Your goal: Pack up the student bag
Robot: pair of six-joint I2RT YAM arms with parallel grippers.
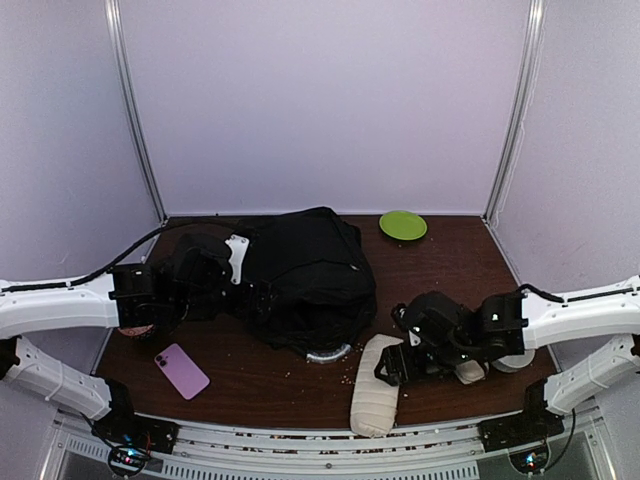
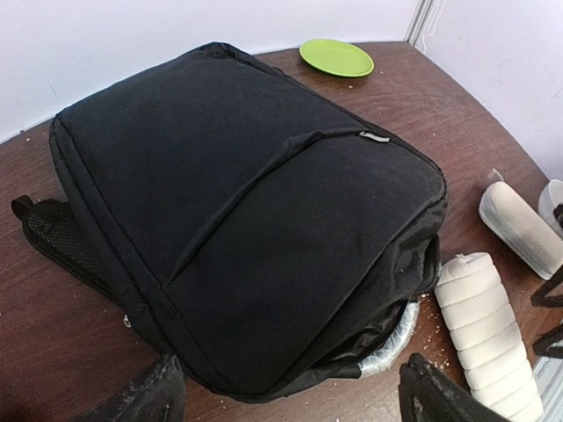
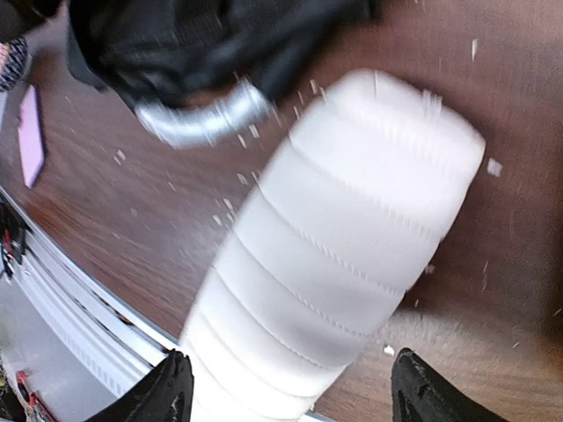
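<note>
A black backpack [image 1: 310, 270] lies on the dark table, its opening with a shiny silvery strip [image 2: 393, 343] facing the front. My left gripper [image 1: 262, 300] is open over the bag's left side, and nothing is between its fingers. A long cream quilted pouch [image 1: 374, 395], just let go by my right gripper, is dropping just right of the bag's mouth, its near end toward the table's front edge. Above the pouch's right side, my right gripper [image 1: 388, 372] stands open; in the right wrist view the pouch [image 3: 325, 237] slants up between and beyond the fingers, with no grip on it visible.
A purple phone [image 1: 182, 371] lies front left. A green plate [image 1: 403, 225] sits at the back. Under the right arm are a second pale case [image 2: 521, 229] and a white bowl [image 1: 513, 361], both partly hidden. Small crumbs dot the table near the pouch.
</note>
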